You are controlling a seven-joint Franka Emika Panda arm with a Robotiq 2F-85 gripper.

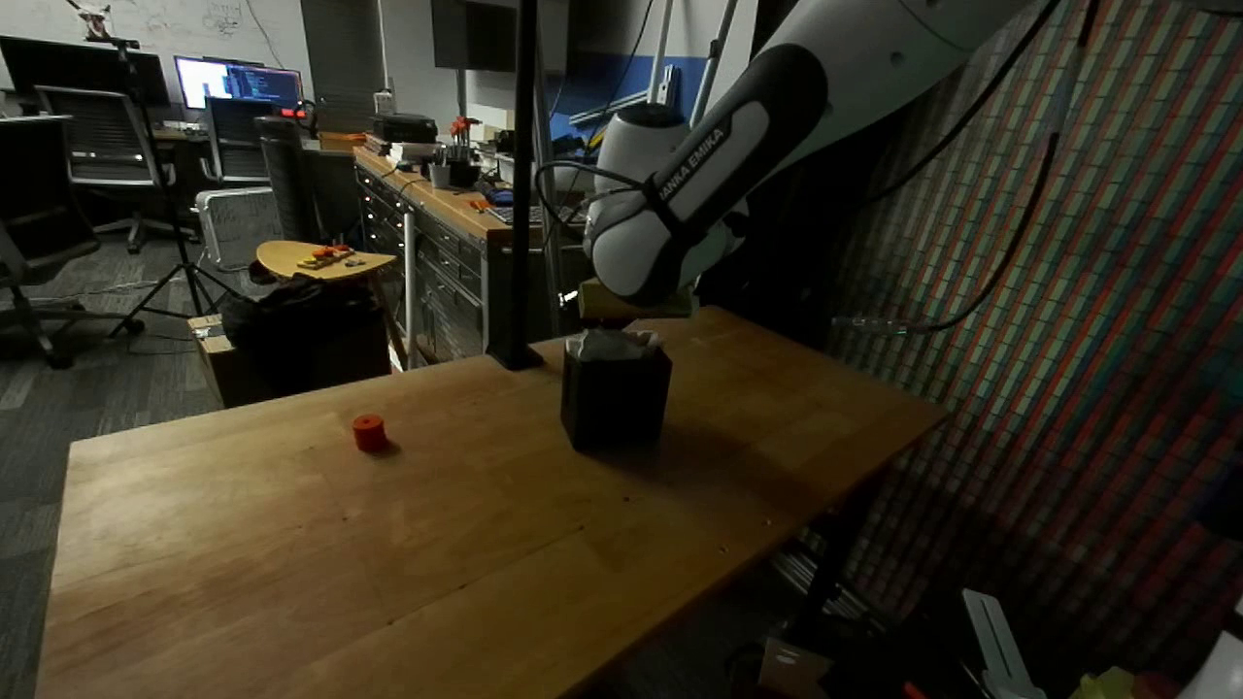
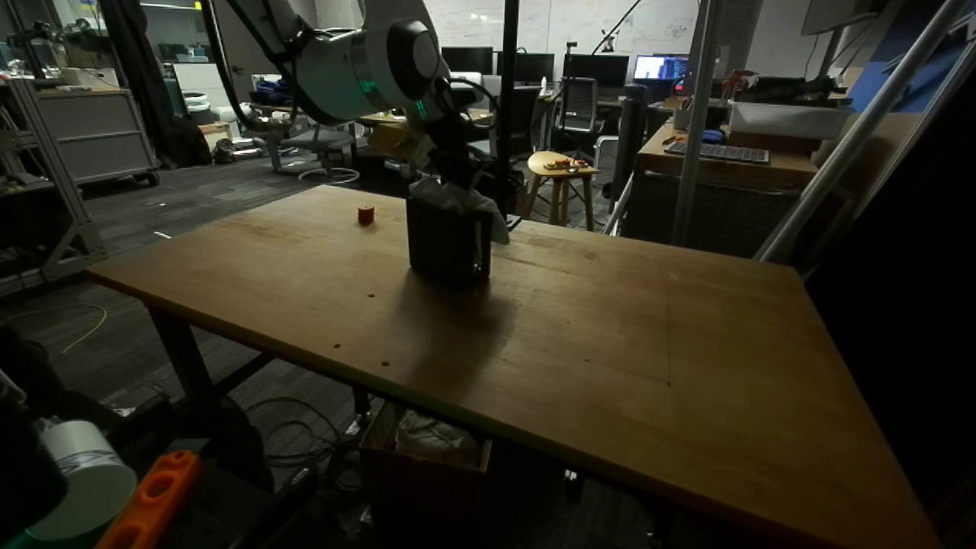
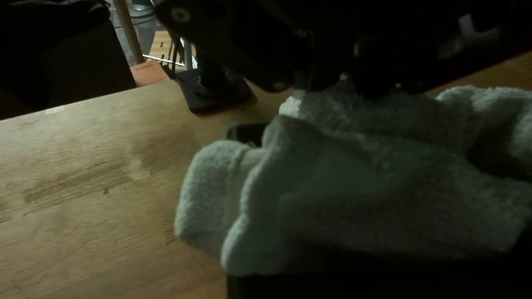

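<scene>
A pale grey-white cloth (image 3: 319, 194) sits bunched in the mouth of a black box (image 1: 615, 402), with a fold hanging over the rim. In the wrist view my gripper comes down onto the cloth's upper part, shut on it as far as the dark picture shows; the fingertips are hard to make out. Exterior view 2 has the cloth (image 2: 448, 196) just below the gripper, one end draped down the right side of the box (image 2: 446, 239). What lies inside the box is hidden by the cloth.
A small red cylinder (image 1: 369, 433) stands apart on the wooden table (image 1: 466, 513). Behind the box, a black post (image 1: 520, 233) rises from the table's far edge. Most of the tabletop is clear.
</scene>
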